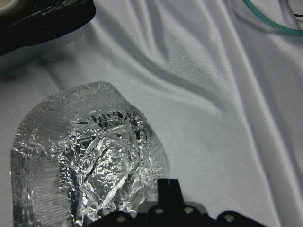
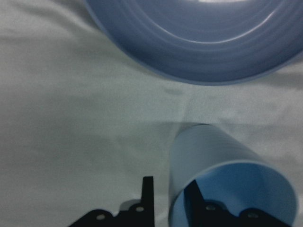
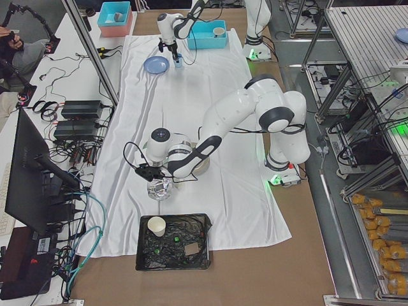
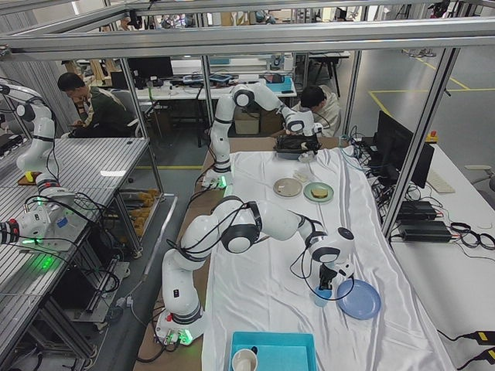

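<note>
A crumpled clear-and-silver wrapped piece (image 1: 102, 161) fills the lower left of the left wrist view; in the camera left view it (image 3: 159, 189) is under my left gripper (image 3: 152, 175), whose fingertips look together at its edge; what they hold cannot be told. In the right wrist view a light blue cup (image 2: 213, 146) lies under my right gripper, one finger inside the cup and one outside beside its wall; the gap shows it open. A blue plate (image 2: 199, 61) is just beyond the cup.
A black tray (image 3: 172, 261) with a cream cup sits at the near end. A cyan bin (image 4: 272, 344) with a cup stands by the right arm. Plates (image 4: 317, 198) lie mid-table, partly hidden in the camera left view.
</note>
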